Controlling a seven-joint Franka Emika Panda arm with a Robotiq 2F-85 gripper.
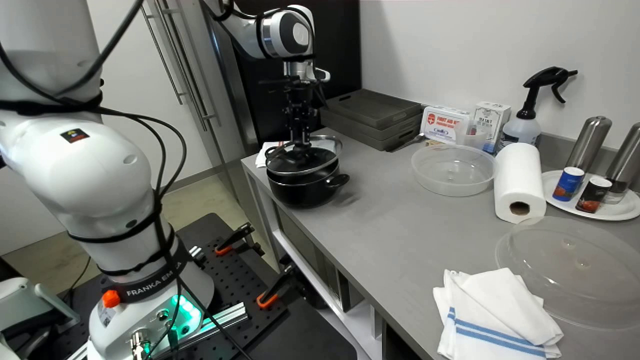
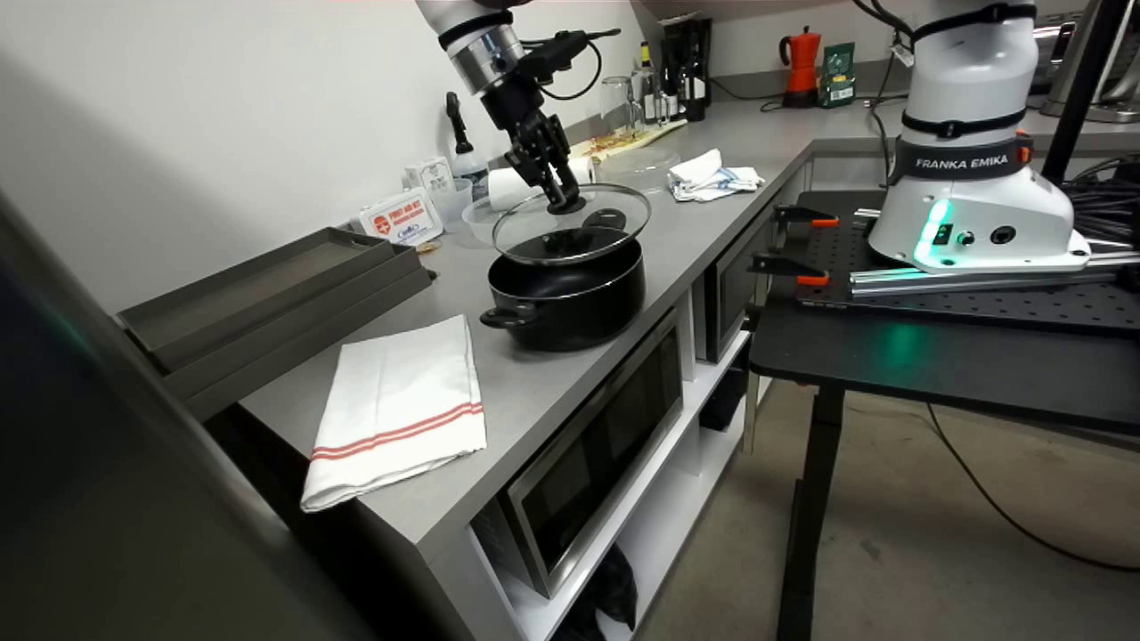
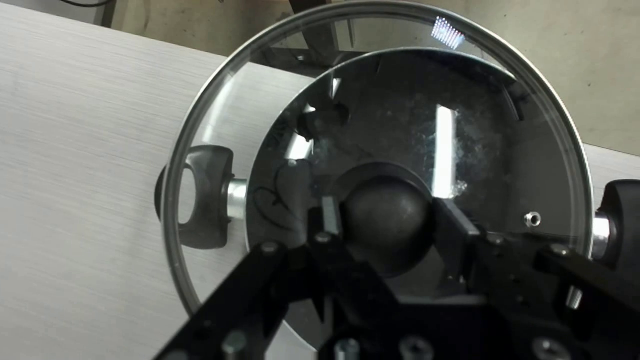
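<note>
A glass lid [image 2: 513, 226] with a dark round knob hangs tilted over the black two-handled pot [image 2: 566, 310], with a gap showing between lid and pot rim in exterior view 2. My gripper is shut on the lid's knob [image 3: 387, 210], one finger on each side of it. In the wrist view the pot lies beneath the glass, off centre, with its handle [image 3: 210, 195] partly under the lid's left edge. From exterior view 1 the lid [image 1: 300, 161] shows above the pot [image 1: 303, 191], and my gripper [image 1: 301, 144] stands over it.
A red-striped towel [image 2: 401, 395] lies near the counter's end, and stacked grey trays [image 1: 372, 117] stand behind the pot. A clear bowl [image 1: 453, 171], paper towel roll [image 1: 519, 183] and blue-striped towel [image 1: 495, 315] are farther along. The counter's middle is clear.
</note>
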